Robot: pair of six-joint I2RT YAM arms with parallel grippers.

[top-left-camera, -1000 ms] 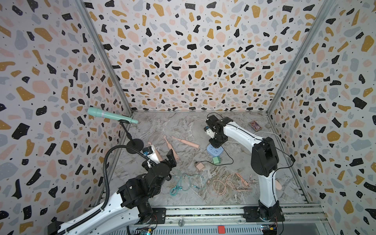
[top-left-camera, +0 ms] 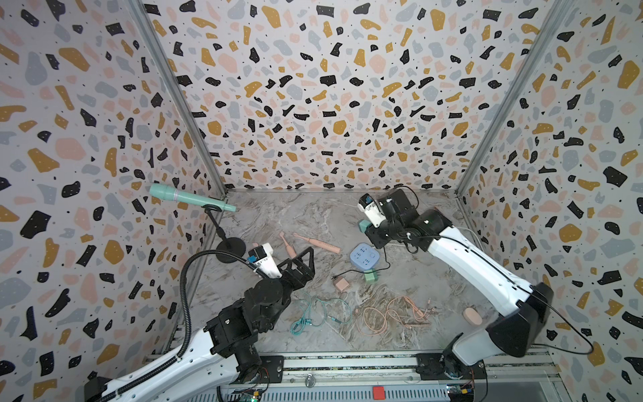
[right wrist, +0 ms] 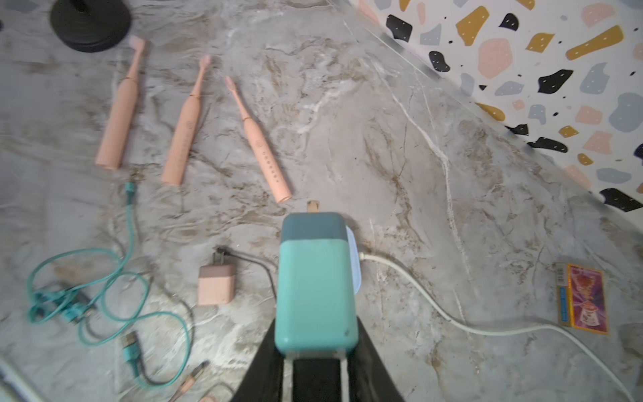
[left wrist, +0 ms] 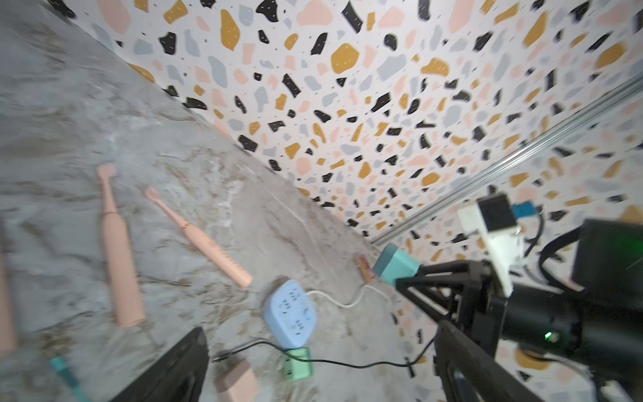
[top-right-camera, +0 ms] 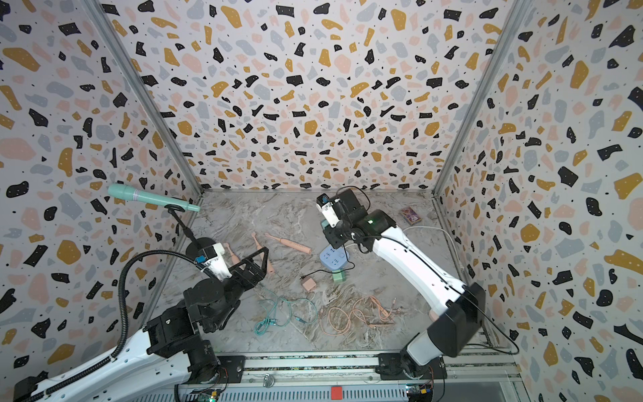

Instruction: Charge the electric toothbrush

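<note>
My right gripper is shut on a teal charger block point(right wrist: 314, 294), holding it raised above the table; the block has a small metal prong at its far end. In the right wrist view this block hides much of the blue round-cornered power strip. My left gripper is open over the table's left side with nothing between its fingers. Three pink toothbrushes point(right wrist: 119, 124) point(right wrist: 183, 137) point(right wrist: 266, 157) lie at the back left. A teal cable point(right wrist: 120, 268) is coiled at the front, beside a pink cable point(top-left-camera: 375, 318).
A pink charger block point(right wrist: 216, 284) and a green one point(left wrist: 297, 365) lie near the power strip. A thin black cable point(left wrist: 335, 362) crosses there. At the left stands a black lamp base point(top-left-camera: 231, 250). Open table surface lies at the back middle.
My right arm has swung and risen, lifting the teal block up off the power strip area. The left gripper has turned and shifted slightly to the right, its fingers still spread wide.
</note>
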